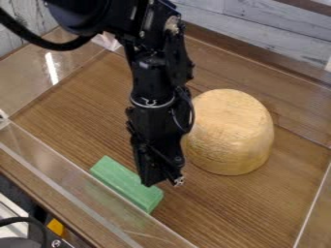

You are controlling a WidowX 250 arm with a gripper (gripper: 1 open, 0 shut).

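My black gripper (161, 174) hangs in the middle of the camera view, just above and right of a green rectangular block (124, 184) lying on the wooden surface. Its fingers look close together, with nothing visible between them. A large round pale-tan object (230, 131) sits right of the gripper, partly behind it.
The wooden surface (246, 213) is bordered by a clear low wall in front at the lower left and a pale plank wall (272, 34) at the back. Bare wood shows at the left and lower right.
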